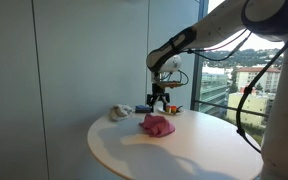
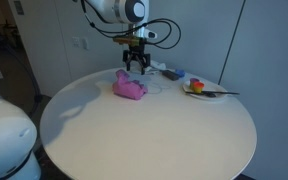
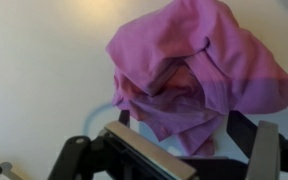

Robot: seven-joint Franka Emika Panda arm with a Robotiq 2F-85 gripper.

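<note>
A crumpled pink cloth (image 1: 157,125) lies on the round white table, bunched into folds; the second exterior view shows the same cloth (image 2: 130,91) near the table's far side. Just above and behind it hangs my gripper (image 1: 159,103), also seen as the gripper (image 2: 136,68) pointing down. In the wrist view the cloth (image 3: 189,65) fills the upper middle, its lower folds reaching between the fingers of the gripper. Those fingers stand wide apart, and no part of the cloth is gripped.
A white plate (image 2: 218,94) carries a red and yellow item (image 2: 196,86) and a dark long utensil. Behind the pink cloth are a whitish bundle (image 1: 120,112) and a dark blue object (image 2: 174,74). The table's front (image 2: 149,140) is bare.
</note>
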